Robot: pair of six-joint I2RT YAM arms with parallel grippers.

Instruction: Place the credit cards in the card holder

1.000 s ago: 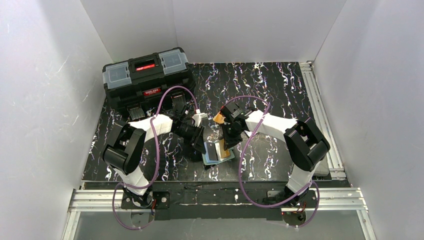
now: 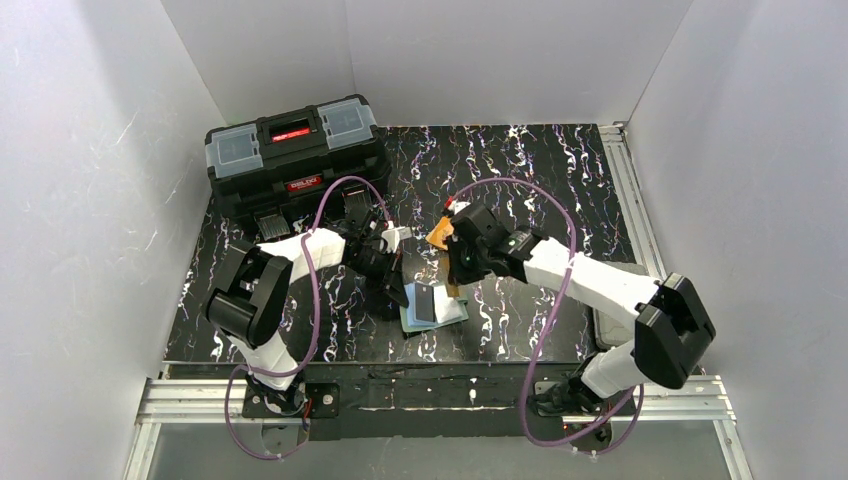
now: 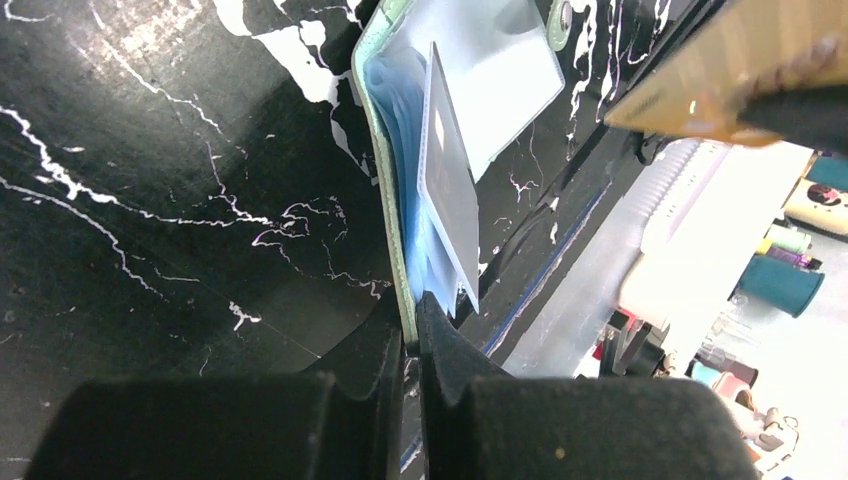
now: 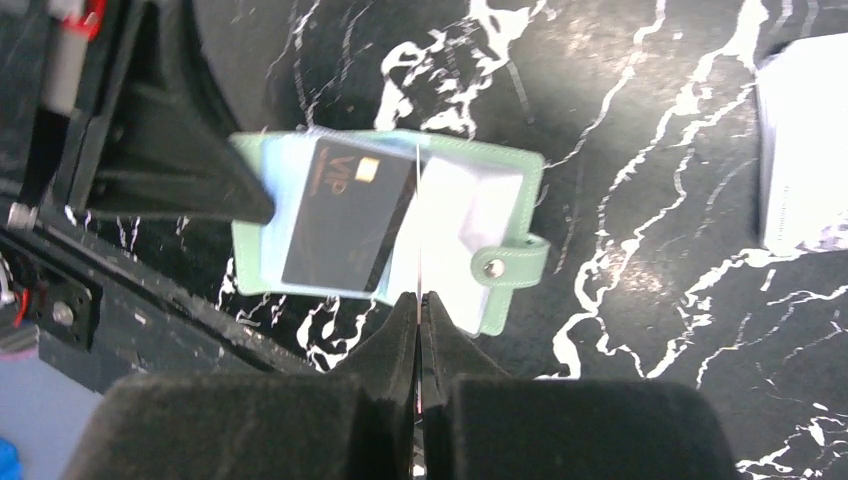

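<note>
The pale green card holder [image 4: 520, 190] lies open on the dark marbled table, its snap strap on the right. A black VIP card [image 4: 345, 215] sits on its blue-tinted left side; the white right side [image 4: 455, 240] shows bare. My left gripper is shut on the holder's edge [image 3: 395, 230]. Above the holder, my right gripper is shut on a thin gold card [image 3: 690, 90]. From the right wrist this card appears edge-on as a narrow line. An orange card-like piece [image 2: 438, 234] lies behind the right gripper, partly covered.
A white item [image 4: 805, 145] lies on the table right of the holder. The black toolbox [image 2: 295, 150] stands at the back left. Marbled tabletop [image 2: 520, 320] is otherwise free right of the holder, under the right arm.
My right arm has shifted outward and the gold card has come up off the holder's right side, exposing white there. The left arm and the holder have barely moved.
</note>
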